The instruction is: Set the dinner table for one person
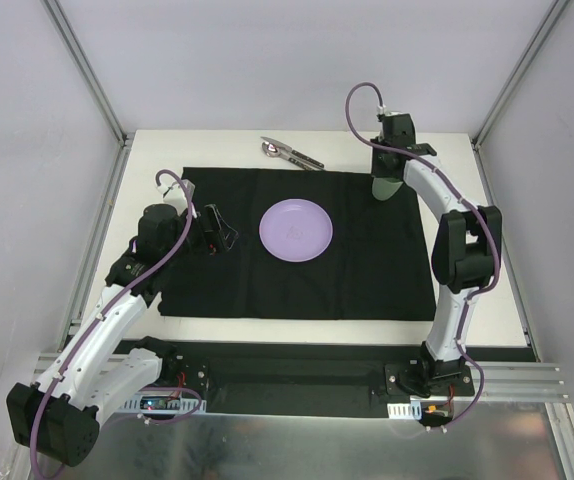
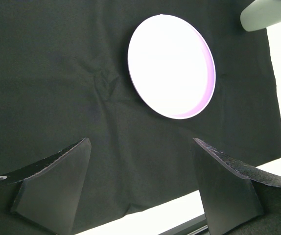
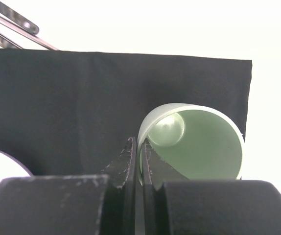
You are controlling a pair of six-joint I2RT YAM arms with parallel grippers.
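A lilac plate [image 1: 296,230] lies near the middle of the black mat [image 1: 367,280]. At the mat's back right my right gripper is shut on the rim of a pale green cup, which also shows at the top of the left wrist view [image 2: 260,14]. Cutlery [image 1: 305,157], with a knife and spoon visible, lies on the white table behind the mat. My left gripper is open above the left part of the mat, nothing between its fingers.
The white table [image 1: 147,150] borders the mat on all sides, inside walls at the back and sides. The mat's front half is clear.
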